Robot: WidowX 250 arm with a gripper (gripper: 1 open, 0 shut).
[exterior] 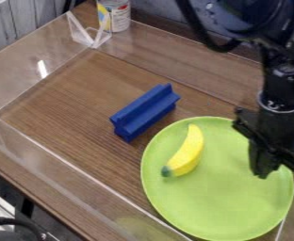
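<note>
My gripper hangs over the right part of a green plate at the right of the camera view; it looks shut, with nothing visible between its fingers. A yellow banana lies on the plate's left side. A long blue block rests on the wooden table just up and left of the plate, apart from the banana.
A can stands at the back left. The wooden table is bare left of the blue block, bordered by a clear plastic edge. Dark cables lie at the bottom left.
</note>
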